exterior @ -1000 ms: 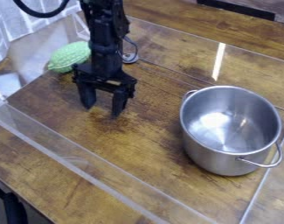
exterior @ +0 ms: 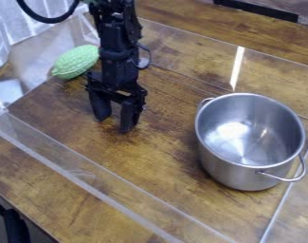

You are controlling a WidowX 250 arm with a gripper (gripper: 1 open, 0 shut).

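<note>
My black gripper (exterior: 118, 110) hangs low over the wooden table at the centre left, its fingertips at or near the surface. Its fingers are dark against the wood, and they are open and hold nothing. Behind and left of it lies a pale green ridged object (exterior: 74, 61). A large steel pot (exterior: 248, 144) with two side handles stands upright on the right, apart from the gripper.
Clear plastic walls border the table (exterior: 93, 171) at the left and front. A cable loops down beside the arm at the back. Bare wood lies in front of the gripper and between it and the pot.
The gripper has turned slightly and shifted a little over the same spot. The pot and the green object have not moved.
</note>
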